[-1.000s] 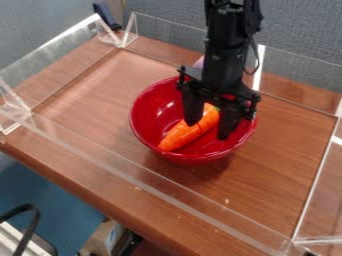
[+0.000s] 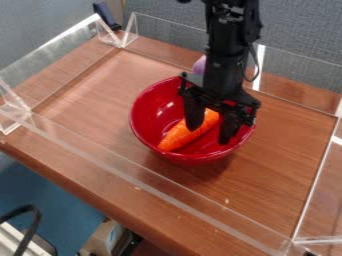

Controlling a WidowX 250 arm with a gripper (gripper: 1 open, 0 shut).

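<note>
A red bowl point(image 2: 151, 118) stands on the wooden table with an orange carrot point(image 2: 179, 135) lying inside it. The black robot gripper point(image 2: 217, 114) hangs from above into the bowl, with its fingers on either side over the carrot's upper part and the bowl's right half. Whether they are open or touch the carrot is hard to tell. A pink-purple object point(image 2: 199, 65) is partly hidden behind the arm.
Clear plastic walls edge the table point(image 2: 80, 100) at left, back and right. The left and front parts of the table are bare.
The gripper has shifted very slightly, staying down in the bowl over the carrot. The bowl and carrot look nearly unchanged.
</note>
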